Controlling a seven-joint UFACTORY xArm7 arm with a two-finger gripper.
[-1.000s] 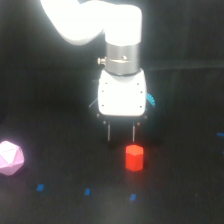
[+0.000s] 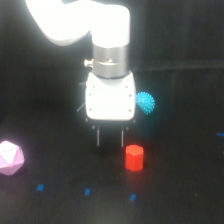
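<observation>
In the camera view a small red block point(image 2: 134, 158) rests on the dark surface, right of and slightly below my gripper point(image 2: 110, 142) in the picture. The two thin fingers hang apart beneath the white hand, so the gripper is open, with nothing between them. A pink faceted ball point(image 2: 10, 158) sits at the left edge. Just right of the hand a cyan spiky ball point(image 2: 145, 102) shows, farther back.
Small blue marks dot the surface in front, one blue mark point(image 2: 87, 191) near the middle and another blue mark point(image 2: 132, 197) below the block. The dark floor point(image 2: 60, 150) is clear between the pink ball and my gripper.
My gripper has shifted left and slightly lower in the picture, away from above the red block. More of the cyan ball is uncovered. The red block and pink ball have stayed put.
</observation>
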